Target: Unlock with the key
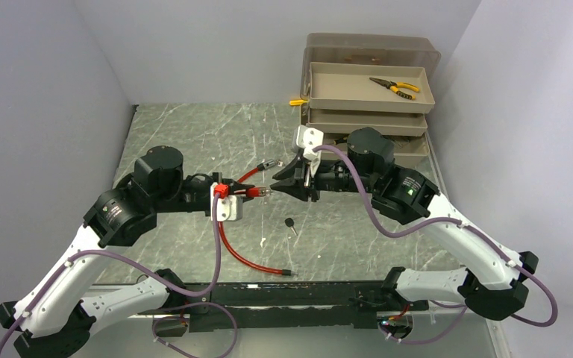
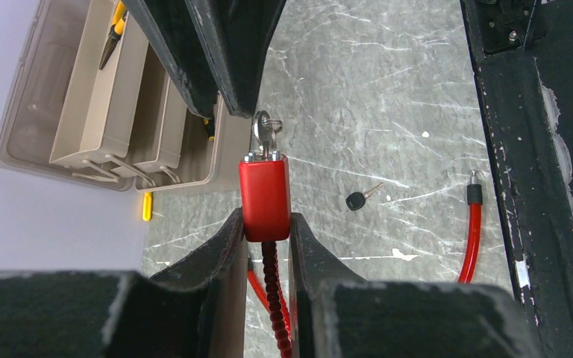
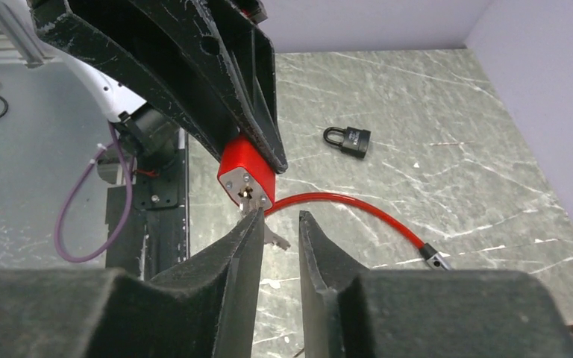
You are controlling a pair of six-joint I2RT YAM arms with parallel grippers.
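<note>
My left gripper is shut on a red lock body [image 2: 265, 198], held sideways in the air with a red cable below it. A key with rings sticks out of its keyhole, also visible in the right wrist view at the lock [image 3: 245, 170]. My right gripper [image 1: 276, 182] is just to the right of the key, fingertips close to it; in the right wrist view its fingers are slightly apart, with a narrow gap. A loose black-headed key [image 1: 289, 223] lies on the grey table below.
A beige toolbox [image 1: 365, 89] with pliers [image 1: 394, 87] stands at the back right. Red cables [image 1: 257, 265] lie on the table, a black padlock [image 3: 355, 142] on its left part. The table's front edge is dark.
</note>
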